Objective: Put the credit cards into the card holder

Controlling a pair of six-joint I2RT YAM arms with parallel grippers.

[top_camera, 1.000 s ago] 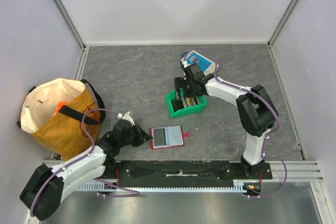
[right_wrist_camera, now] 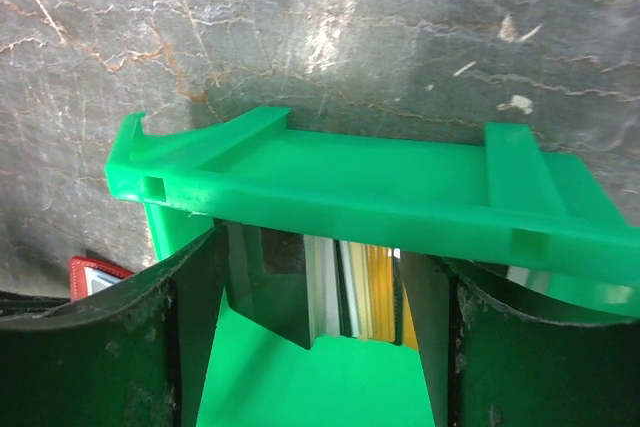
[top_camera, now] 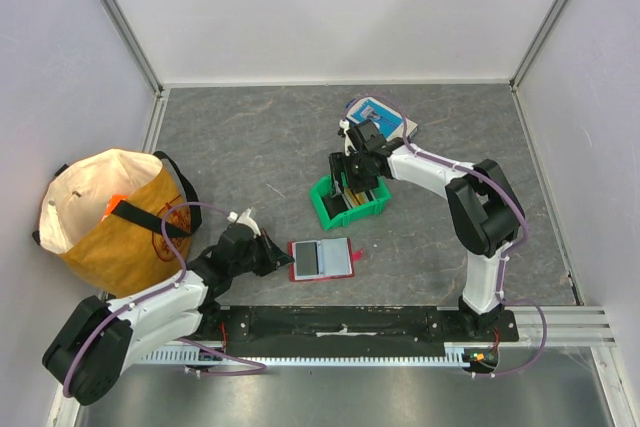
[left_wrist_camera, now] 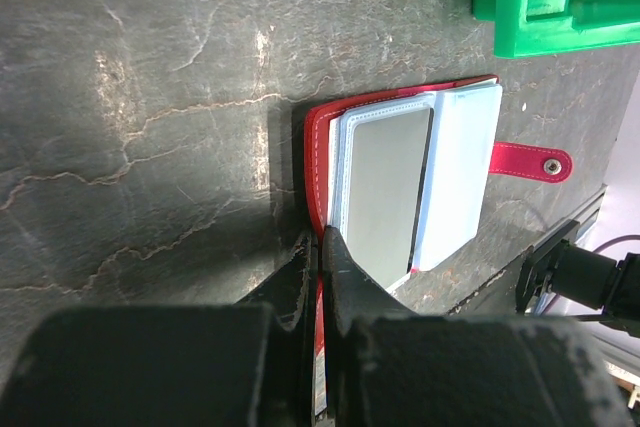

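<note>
Open and flat on the table, the red card holder (left_wrist_camera: 390, 177) shows clear sleeves and a snap strap to its right. At its left edge my left gripper is shut; the red rim runs behind its fingertips, and whether any of it is pinched cannot be told. Several cards (right_wrist_camera: 350, 287) stand upright in a green basket (top_camera: 350, 209), white, yellow and dark ones side by side. My right gripper is open inside the basket, one finger on each side of the row of cards. Its fingertips are partly hidden by the basket's near rim.
A blue and white box (top_camera: 382, 115) lies behind the right gripper. An orange-brown bag (top_camera: 130, 227) stands on the left beside the left arm. The table between bag and basket is clear.
My right gripper has shifted slightly left over the basket, and the basket has moved a little left with it. The left gripper and card holder have shifted slightly right.
</note>
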